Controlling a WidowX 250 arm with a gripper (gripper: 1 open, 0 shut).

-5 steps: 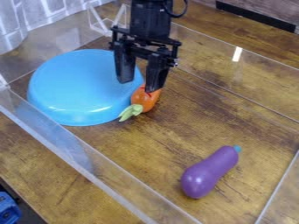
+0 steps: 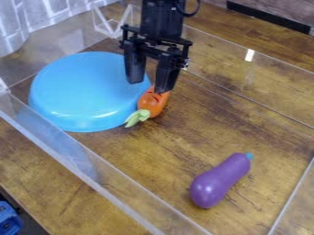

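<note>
My black gripper [image 2: 152, 71] hangs in the upper middle of the camera view, its two fingers spread apart and pointing down. Just below it lies an orange carrot [image 2: 152, 104] with pale green leaves, against the right side of a blue round plate or lid [image 2: 76, 92]. The gripper partly hides the carrot's top and the plate's edge; whether it touches the carrot I cannot tell. A purple eggplant [image 2: 221, 178] lies on the wooden surface at the lower right.
Clear plastic walls [image 2: 72, 171] border the wooden floor [image 2: 160, 156] on several sides. A blue object [image 2: 6, 220] sits outside at the lower left corner. The middle and right of the floor are largely free.
My gripper has shifted very slightly; the carrot, plate and eggplant stay where they were.
</note>
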